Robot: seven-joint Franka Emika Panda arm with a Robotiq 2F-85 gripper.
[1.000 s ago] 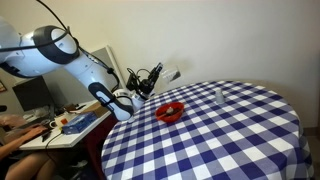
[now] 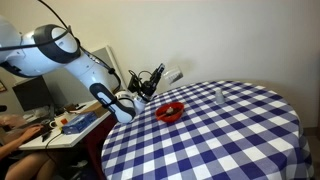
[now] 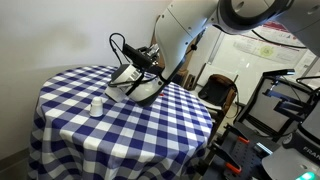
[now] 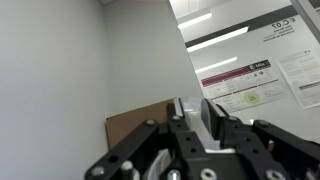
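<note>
My gripper (image 2: 160, 74) is raised over the checked table, shut on a pale, see-through container (image 2: 172, 76), which looks like a cup held at a tilt. Below it sits a red bowl (image 2: 170, 111) with something light inside; what that is, I cannot tell. In the wrist view the dark fingers (image 4: 181, 109) have something whitish between them, mostly hidden by the gripper. The second exterior view shows the pale container (image 3: 116, 92) held in the gripper, while the bowl is mostly hidden behind the arm.
A small white jar (image 2: 219, 95) stands apart on the blue-and-white checked tablecloth (image 2: 245, 125). Much of the cloth around it is bare. A monitor (image 2: 33, 95) and a cluttered desk lie beyond the table, on the arm's side.
</note>
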